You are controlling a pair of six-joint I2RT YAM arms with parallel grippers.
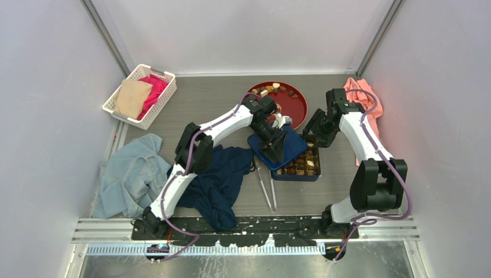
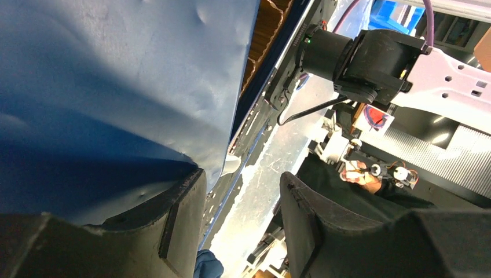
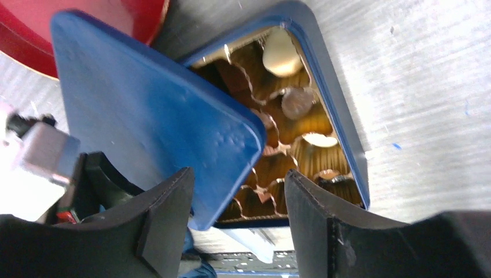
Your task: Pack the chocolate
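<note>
A blue tin (image 1: 301, 175) stands open at centre right, chocolates in several of its compartments (image 3: 298, 101). Its blue lid (image 1: 286, 147) (image 3: 145, 121) lies shifted left, tilted across part of it. My left gripper (image 1: 272, 147) is at the lid's left part, fingers parted, with no clear grip on it visible. My right gripper (image 1: 317, 130) hangs above the tin's right side, open, nothing between its fingers. A red round tray (image 1: 295, 107) with chocolates and other pieces sits behind the tin.
Metal tongs (image 1: 265, 194) lie left of the tin. A navy cloth (image 1: 214, 185), denim (image 1: 124, 179) and white basket (image 1: 113, 107) fill the left. Pink cloth (image 1: 367, 90) lies back right. The grey table is bare right of the tin.
</note>
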